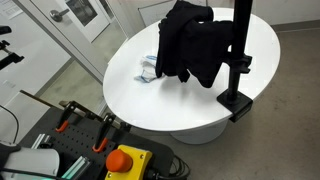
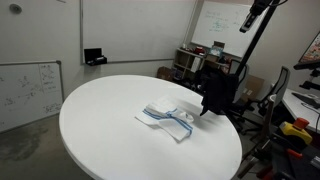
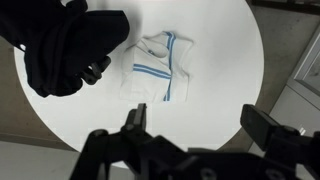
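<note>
A white cloth with blue stripes (image 3: 158,67) lies crumpled on the round white table (image 3: 225,50). In exterior view 2 the striped cloth (image 2: 168,119) rests near the middle of the tabletop. My gripper stands open above the table in the wrist view, its two dark fingers wide apart with nothing between them. The cloth is apart from the fingers, farther off in that view. In exterior view 1 only part of the cloth (image 1: 148,70) shows beside a black draped shape, and the gripper itself is not visible there.
Black draped fabric (image 1: 190,45) stands over the table's far part, next to a black post (image 1: 238,60) with a clamp. A red button on a yellow box (image 1: 125,162) is at the front. Much of the tabletop is bare.
</note>
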